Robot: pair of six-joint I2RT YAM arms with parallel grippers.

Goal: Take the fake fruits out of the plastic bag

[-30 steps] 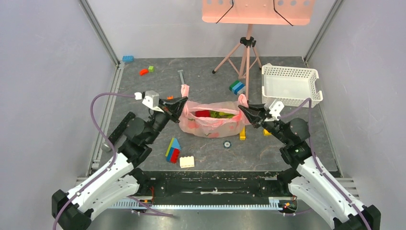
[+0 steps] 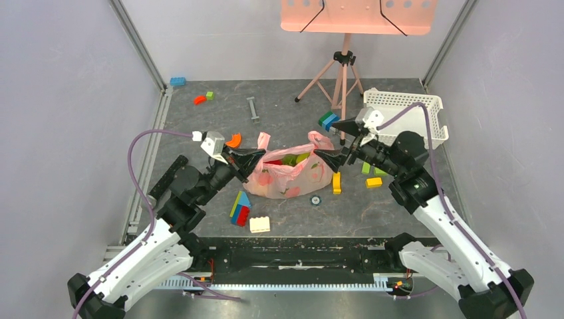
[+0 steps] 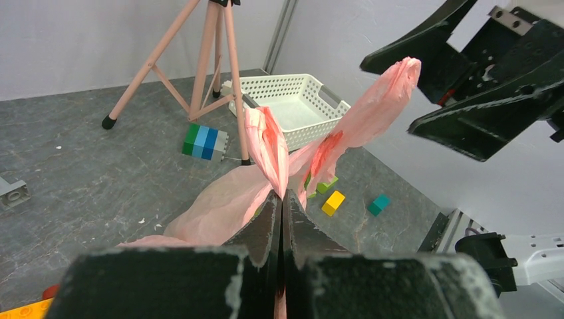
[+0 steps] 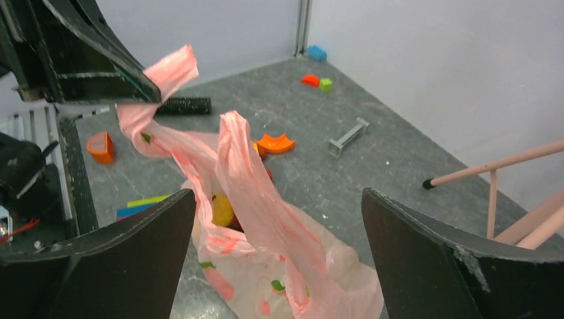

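A pink plastic bag (image 2: 289, 183) stands on the grey floor in the middle, its mouth facing up. Red and green-yellow fruits (image 2: 302, 157) show inside it, and a yellow fruit (image 4: 223, 211) is visible through the opening in the right wrist view. My left gripper is shut on the bag's left handle (image 3: 266, 146). My right gripper stands open near the bag's right side, its fingers (image 4: 425, 259) wide apart. The free right handle (image 4: 236, 149) rises upright beyond those fingers, ungripped. The lower part of the bag hides most of the fruit.
A white basket (image 2: 435, 103) stands at the back right, partly under my right arm. A pink tripod (image 2: 344, 86) is behind the bag. Toy blocks (image 2: 241, 209) and a small wheel (image 2: 315, 200) lie around; a grey bar (image 2: 253, 109) lies behind, left of the tripod.
My right gripper has let go of the right handle and is now open. The left gripper has lowered slightly, still holding its handle; the bag sags.
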